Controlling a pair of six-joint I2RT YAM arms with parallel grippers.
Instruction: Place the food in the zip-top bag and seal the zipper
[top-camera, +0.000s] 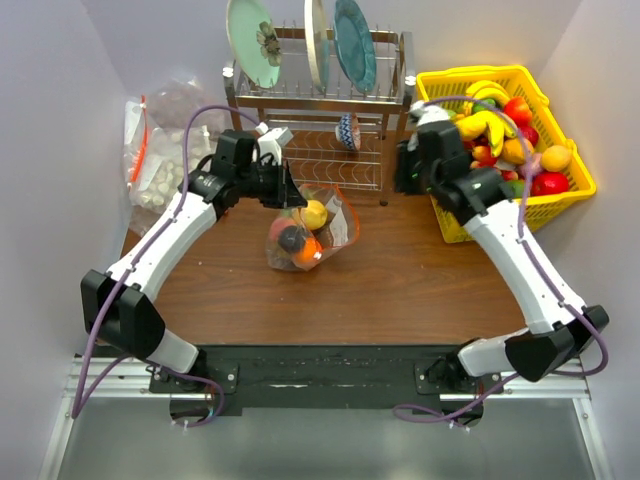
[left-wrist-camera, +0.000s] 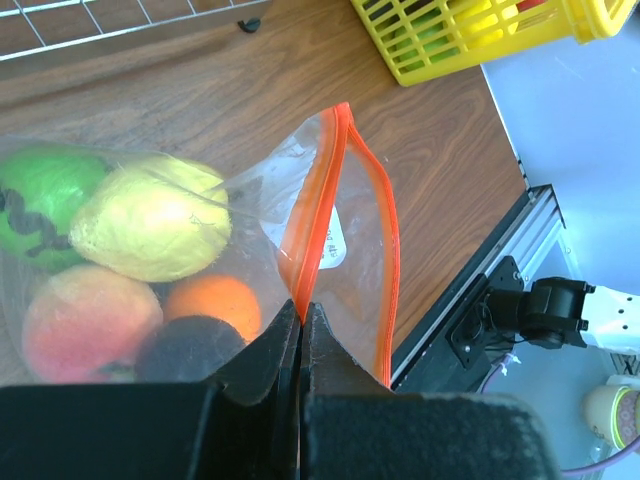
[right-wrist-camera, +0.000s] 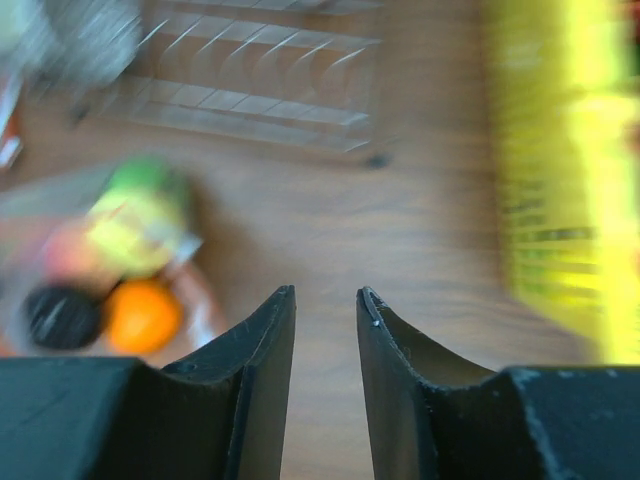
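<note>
My left gripper is shut on the orange zipper edge of a clear zip bag at the table's centre. Inside the bag show a yellow fruit, a green one, a peach, a dark fruit and an orange. My right gripper stands apart to the right of the bag, fingers part open, nothing seen between them; its view is blurred.
A yellow basket of fruit stands at the back right. A wire dish rack with plates is at the back, plastic bags at the left. The front of the table is clear.
</note>
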